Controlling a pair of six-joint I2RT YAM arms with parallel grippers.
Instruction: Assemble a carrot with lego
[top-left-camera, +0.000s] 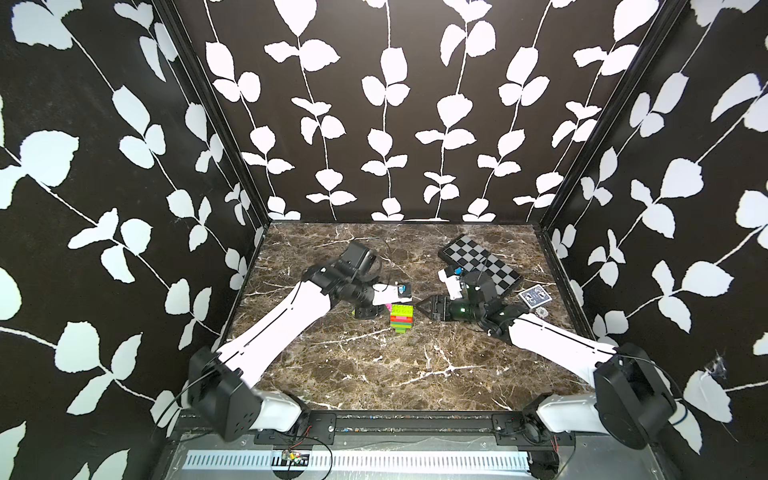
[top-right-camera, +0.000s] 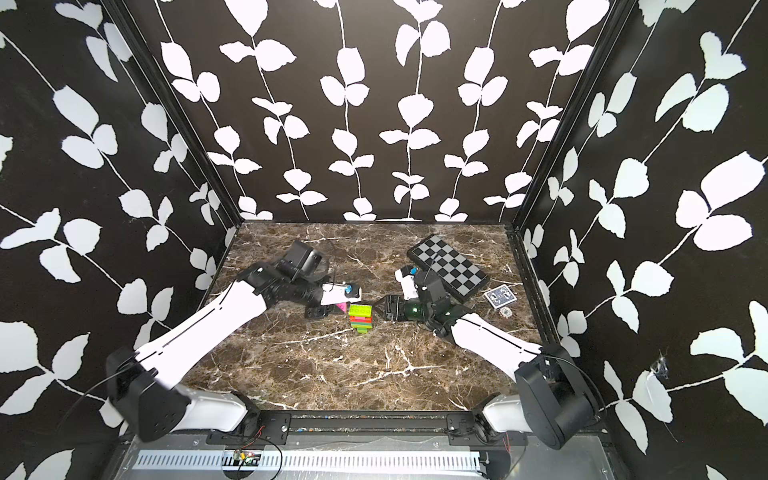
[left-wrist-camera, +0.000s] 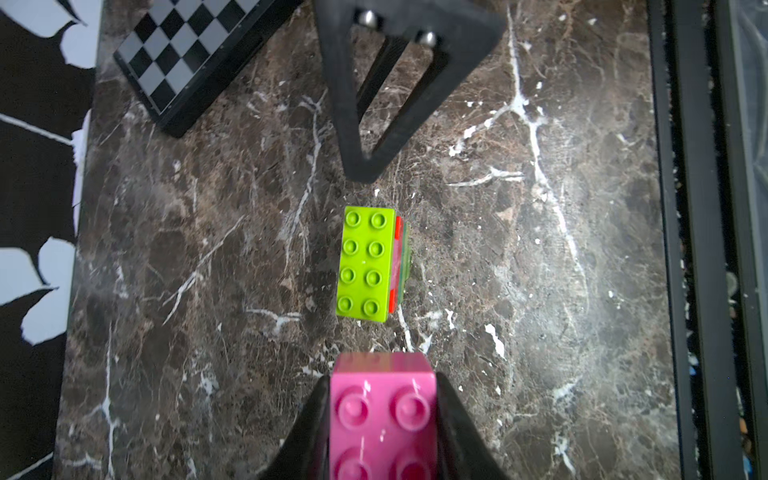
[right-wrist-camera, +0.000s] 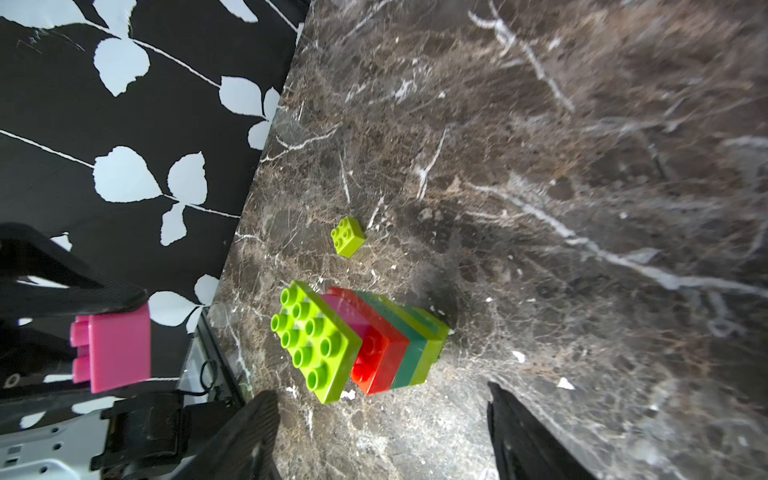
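A stack of bricks (top-left-camera: 401, 320) (top-right-camera: 361, 319) (right-wrist-camera: 384, 344) stands mid-table: a lime eight-stud plate-like top (left-wrist-camera: 366, 264) over red, pink, teal and lime layers. My left gripper (top-right-camera: 336, 308) is shut on a pink brick (left-wrist-camera: 382, 416) (right-wrist-camera: 116, 348), held just left of the stack and above table level. My right gripper (top-right-camera: 380, 308) is open just right of the stack, its fingers on either side below it in the right wrist view. A small lime brick (right-wrist-camera: 347, 237) lies loose left of the stack, under my left gripper.
A checkered board (top-left-camera: 480, 260) lies at the back right, with playing cards (top-left-camera: 534, 296) in front of it, behind my right arm. The front middle of the table is clear.
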